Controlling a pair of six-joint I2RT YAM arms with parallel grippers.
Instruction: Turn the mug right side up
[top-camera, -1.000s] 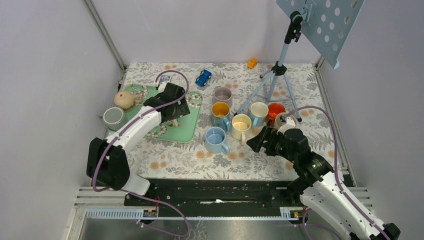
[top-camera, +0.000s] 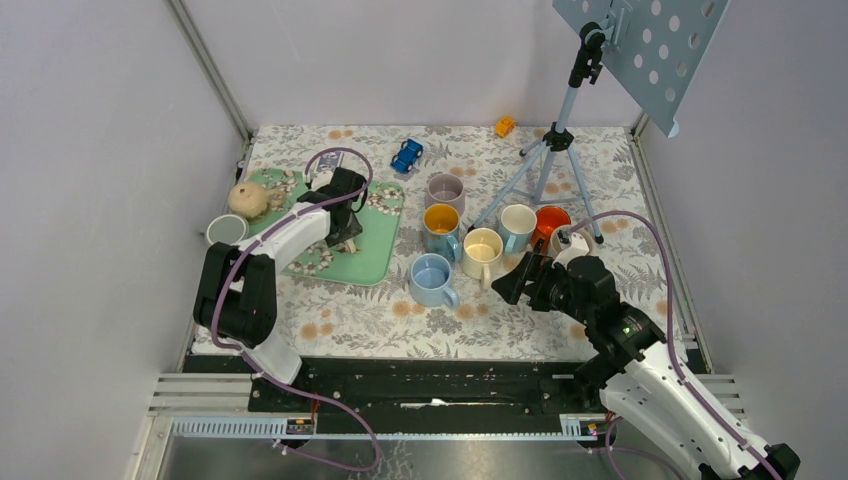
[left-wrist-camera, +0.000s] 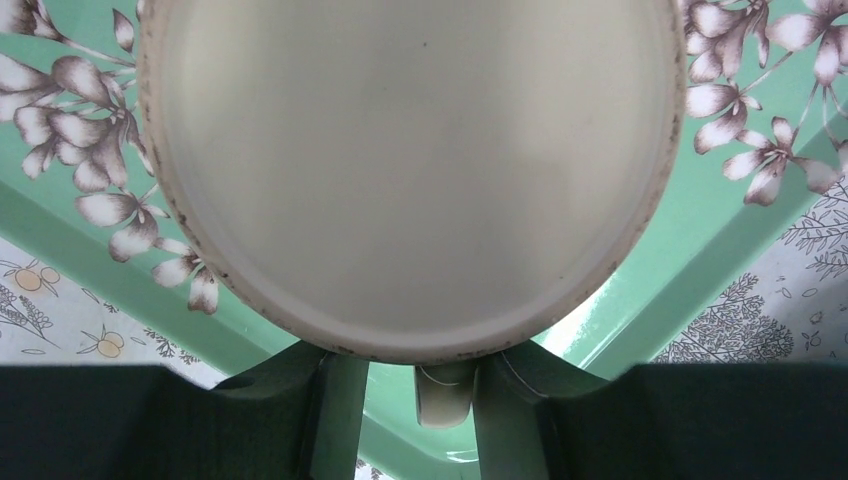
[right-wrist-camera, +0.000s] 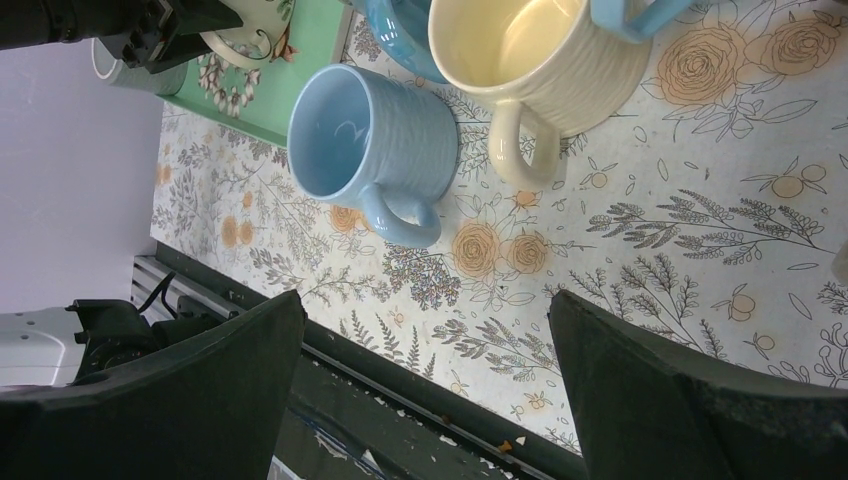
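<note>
An upturned cream mug (left-wrist-camera: 410, 180) on the green tray (top-camera: 370, 255) fills the left wrist view, base upward, its handle (left-wrist-camera: 442, 400) pointing toward my left gripper. That gripper's fingertips sit at the rim beside the handle, one each side; whether they touch it I cannot tell. From above, the mug is mostly hidden by the left arm. My right gripper stands open above bare patterned table, near several mugs, with nothing between its fingers.
Blue mug (top-camera: 430, 280), cream mug (top-camera: 482, 255) and several others cluster right of the tray. A tripod (top-camera: 558, 140) stands behind them, a toy car (top-camera: 407, 156) at the back. A round tan object (top-camera: 247, 199) sits on the tray's left.
My left arm has shifted right at the elbow and its gripper has turned and drawn slightly left, over the tray. The right arm looks nearly unchanged.
</note>
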